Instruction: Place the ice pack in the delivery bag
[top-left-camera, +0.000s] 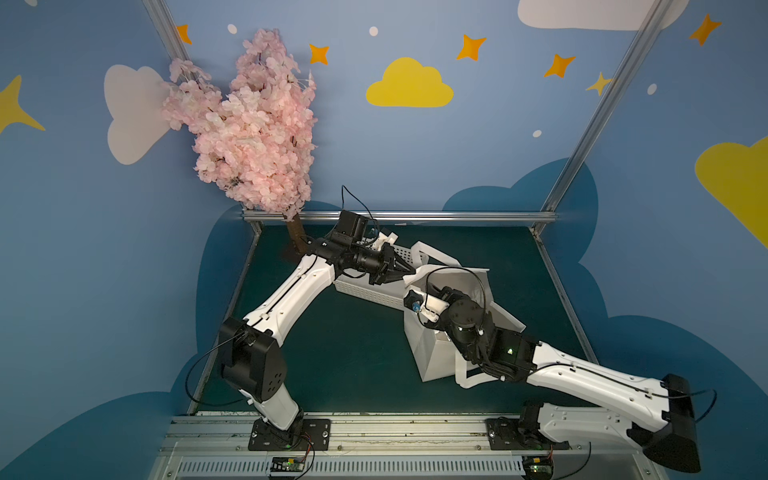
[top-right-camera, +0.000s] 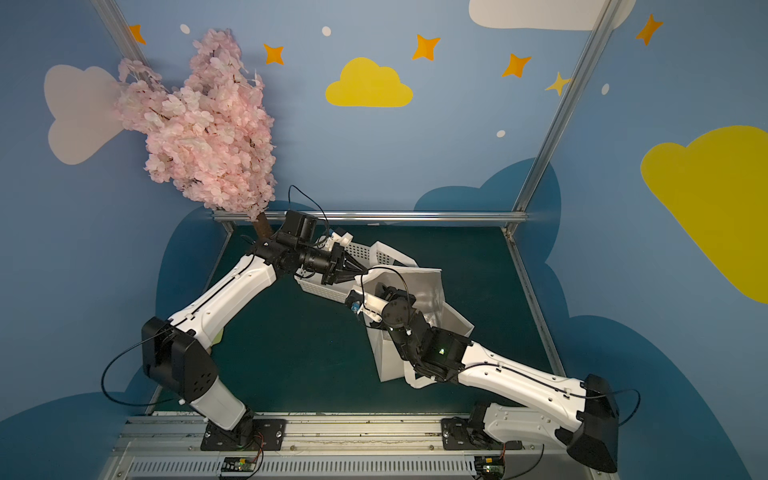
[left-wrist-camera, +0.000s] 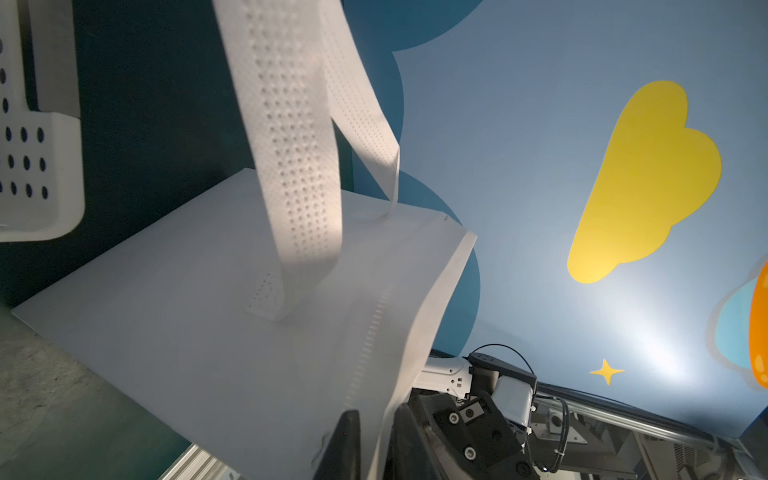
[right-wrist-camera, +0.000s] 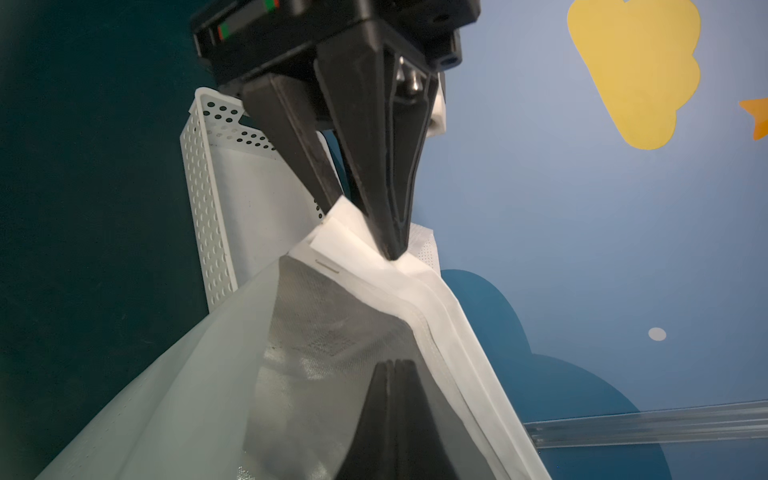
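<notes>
The white delivery bag (top-left-camera: 429, 352) stands upright with its silvery lining (right-wrist-camera: 312, 336) showing. My left gripper (top-left-camera: 408, 272) is at the bag's upper left rim; in the right wrist view its fingers straddle or touch the white rim (right-wrist-camera: 448, 328), partly hidden by it, so how far they stand apart is unclear. My right gripper is shut with nothing visible between its fingers, pointed into the bag's mouth. No ice pack can be made out.
A white perforated basket (right-wrist-camera: 204, 192) lies behind and left of the bag. A pink blossom tree (top-left-camera: 248, 128) stands at the back left. The front left of the green floor is mostly clear.
</notes>
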